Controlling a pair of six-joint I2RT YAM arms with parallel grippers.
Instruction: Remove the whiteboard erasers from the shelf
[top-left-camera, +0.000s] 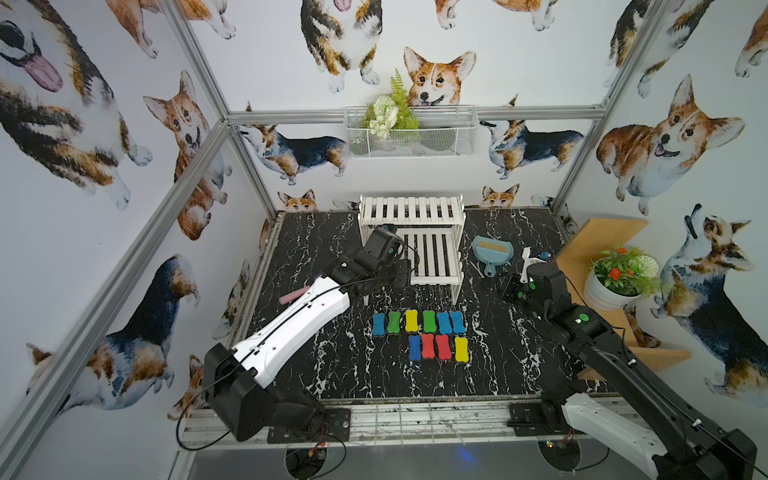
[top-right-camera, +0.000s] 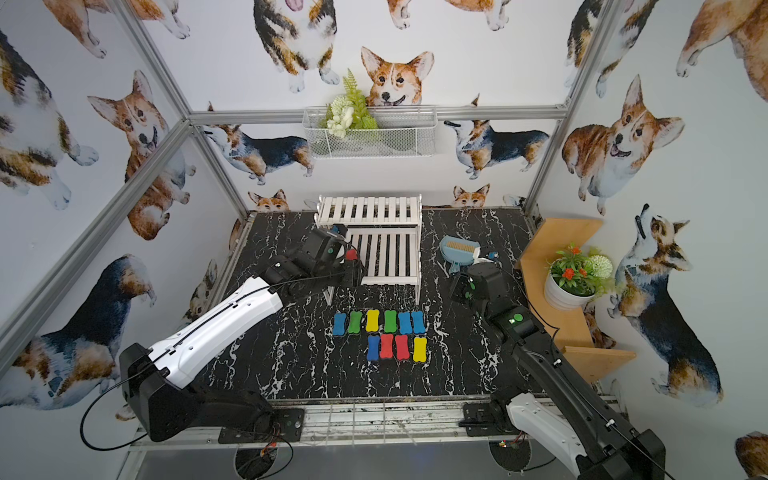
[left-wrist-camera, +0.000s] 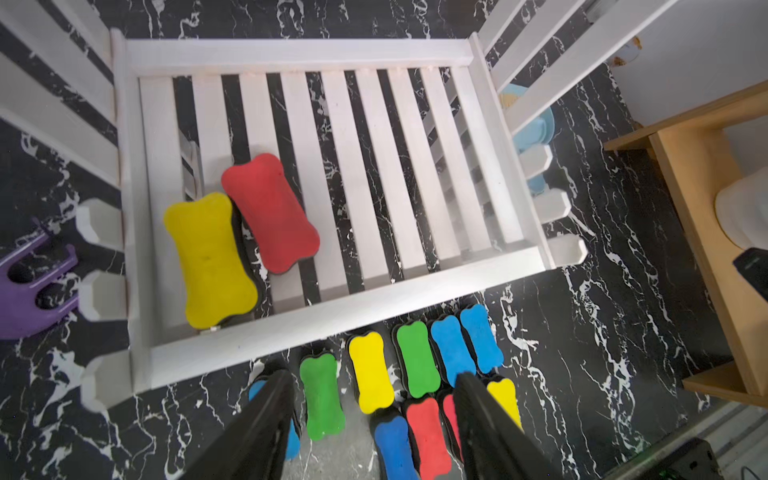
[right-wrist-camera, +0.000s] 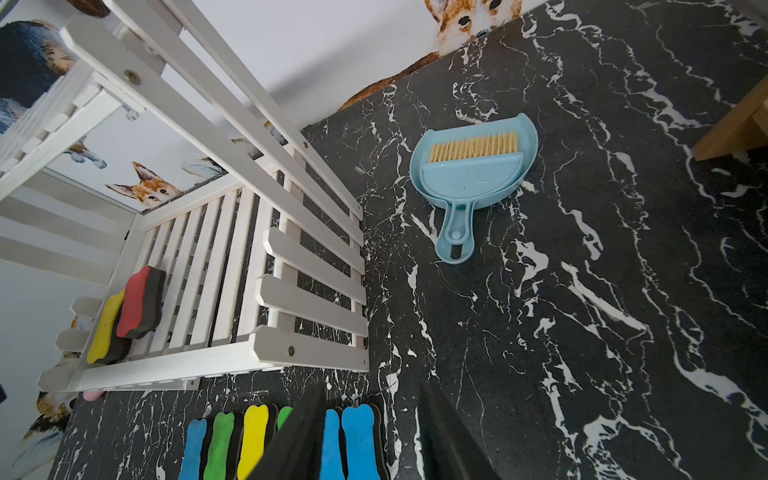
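A yellow eraser (left-wrist-camera: 212, 260) and a red eraser (left-wrist-camera: 270, 212) lie side by side on the lower tier of the white slatted shelf (left-wrist-camera: 360, 310), at its left end. My left gripper is open and empty, over the shelf's left front; its arm hides these two erasers in the top left view. On the table before the shelf, blue, green, yellow and red erasers stand in two rows, among them a green eraser (top-left-camera: 393, 322) and a red eraser (top-left-camera: 443, 347). Right of the shelf, my right gripper stands part open with nothing between its fingers.
A blue dustpan with brush (right-wrist-camera: 472, 168) lies right of the shelf. A wooden stand (top-left-camera: 596, 240) bearing a potted plant (top-left-camera: 614, 280) is at the far right. The purple fork (left-wrist-camera: 32, 288) lies left of the shelf. Table right of the eraser rows is clear.
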